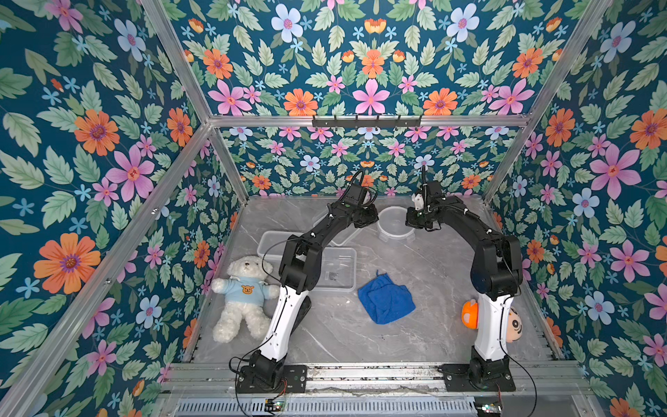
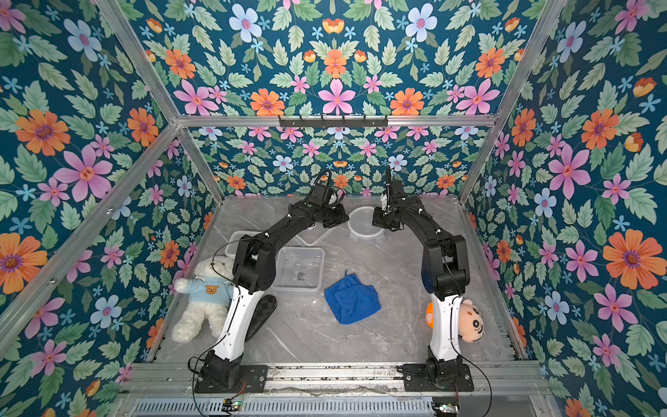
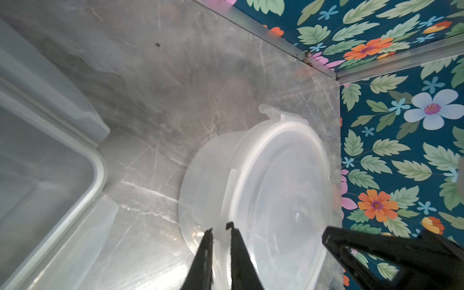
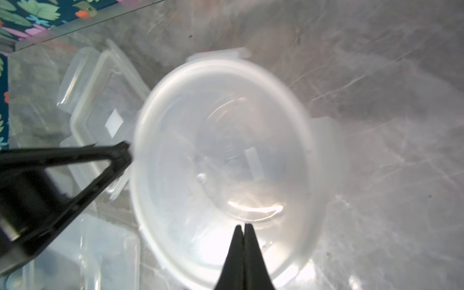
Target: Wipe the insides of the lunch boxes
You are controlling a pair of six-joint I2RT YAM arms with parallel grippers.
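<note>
A round translucent lunch box point(image 1: 395, 223) with a pale rim sits at the back middle, between my grippers. My left gripper is shut at its left side; in the left wrist view its fingertips lie over the near rim, whether touching I cannot tell. Over the box's right side is my right gripper, shut, with nothing visible between its fingers; the right wrist view looks into the box's bowl or lid. Rectangular clear boxes point(image 1: 333, 285) lie to the left, partly under my left arm. A folded blue cloth point(image 1: 385, 299) lies in the front middle.
A white teddy bear point(image 1: 241, 312) lies at the front left and an orange toy point(image 1: 469, 313) by the right arm's base. The table point(image 1: 444, 278) is otherwise clear right of the cloth. The flowered back wall is close behind the grippers.
</note>
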